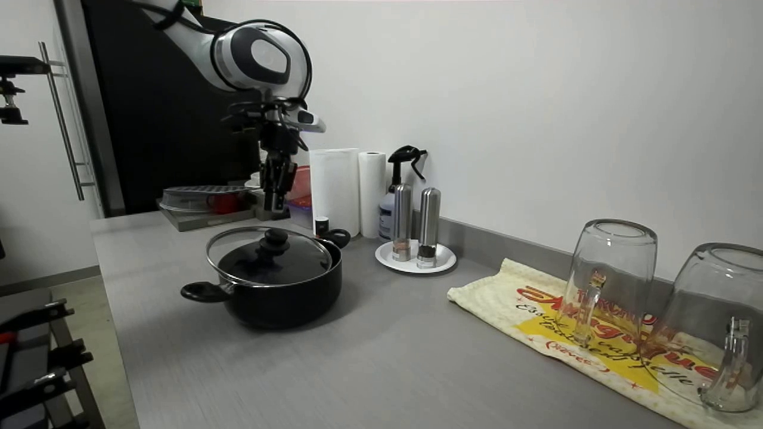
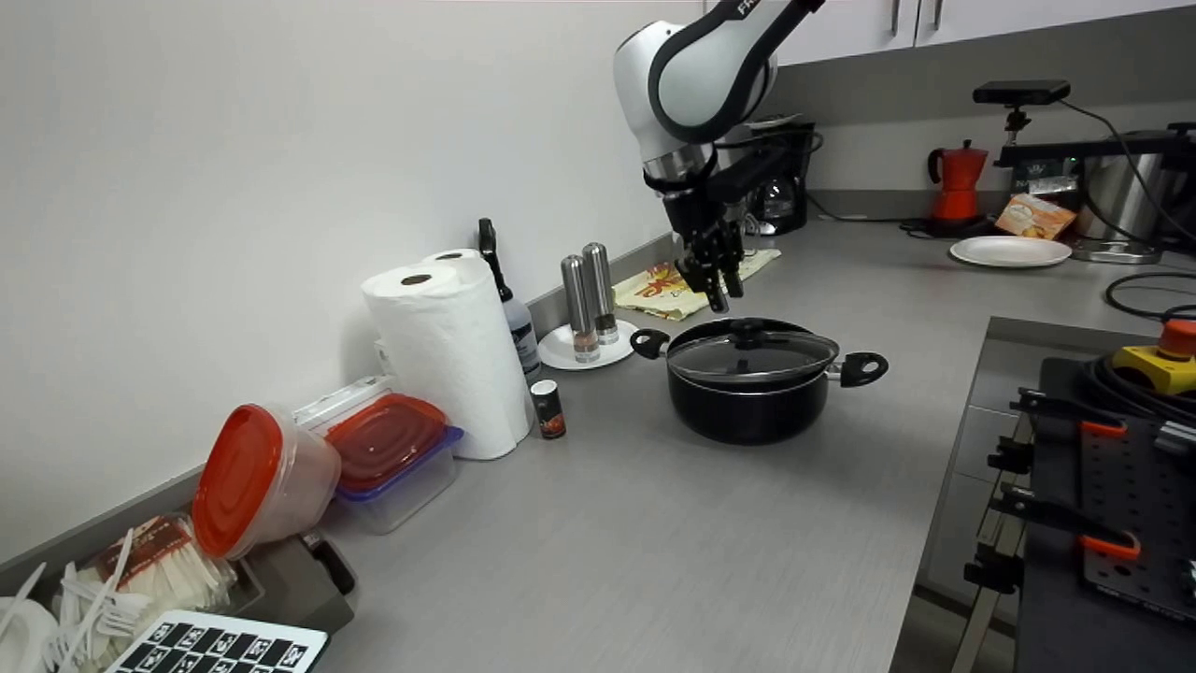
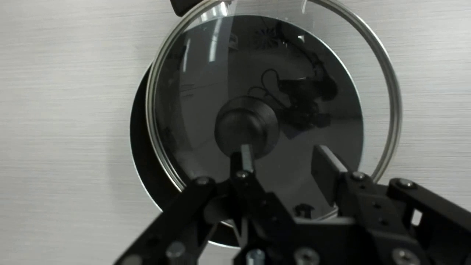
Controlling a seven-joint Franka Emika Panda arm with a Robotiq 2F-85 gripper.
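A black two-handled pot (image 1: 286, 304) stands on the grey counter. On top of it rests a glass lid (image 3: 190, 110) with a steel rim, set off-centre so that it overhangs the pot on one side and leaves a dark crescent of the pot uncovered on the other. The lid's round black knob (image 1: 273, 241) is free. Above it and clear of it hangs my gripper, its fingers spread and nothing between them. Exterior view 2 also has the lid (image 2: 753, 359) sitting askew over the pot (image 2: 746, 413).
Behind the pot are paper towel rolls (image 2: 454, 348), a small spice jar (image 2: 548, 408), and a white plate (image 1: 449, 258) with two grinders. Glass jars (image 1: 608, 286) stand upside down on a cloth (image 1: 501, 300). The counter in front of the pot (image 1: 322, 379) is bare.
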